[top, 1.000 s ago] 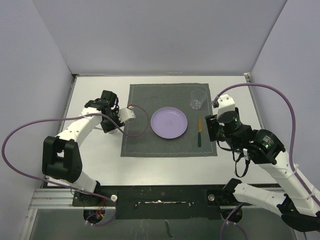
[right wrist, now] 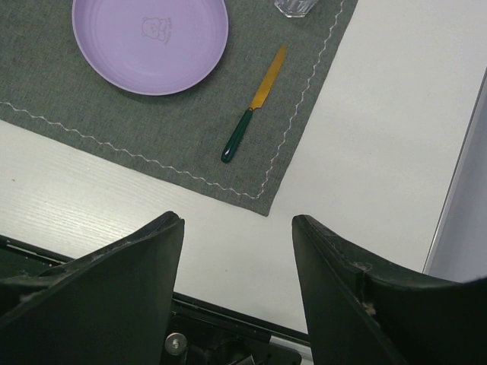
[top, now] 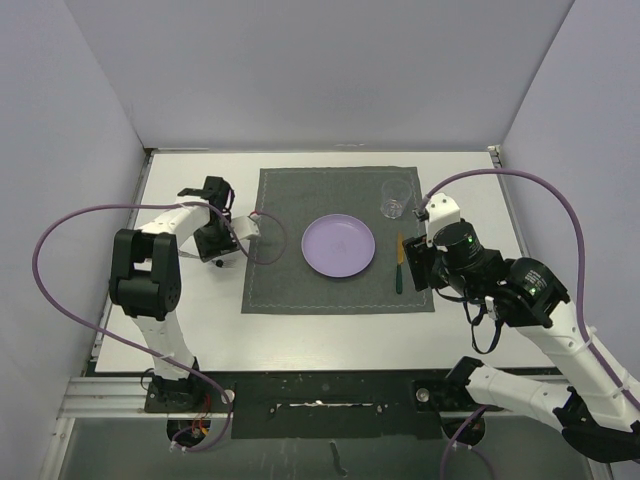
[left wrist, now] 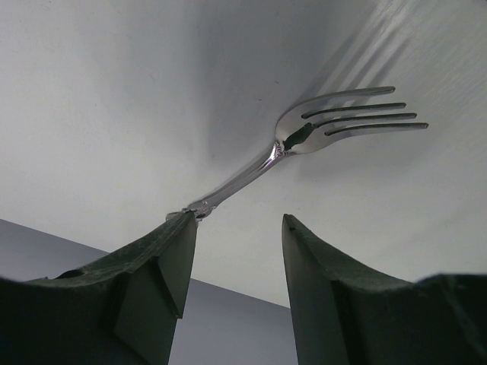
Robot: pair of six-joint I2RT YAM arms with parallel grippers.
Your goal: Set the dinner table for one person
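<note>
A purple plate (top: 338, 246) sits on the grey placemat (top: 290, 295), with a gold knife with green handle (right wrist: 238, 135) to its right and a clear glass (top: 395, 197) at upper right. My left gripper is open above a silver fork (left wrist: 243, 180) on the white table, left of the placemat; nothing is between its fingertips. My right gripper is open and empty, over the table's right side near the placemat's front corner.
The white table (top: 340, 345) is clear along the front strip below the placemat. Walls bound it at left, back and right.
Since a second ago my left arm has shifted slightly left and changed its pose at the elbow. The right arm has moved slightly; the objects on the placemat are unchanged.
</note>
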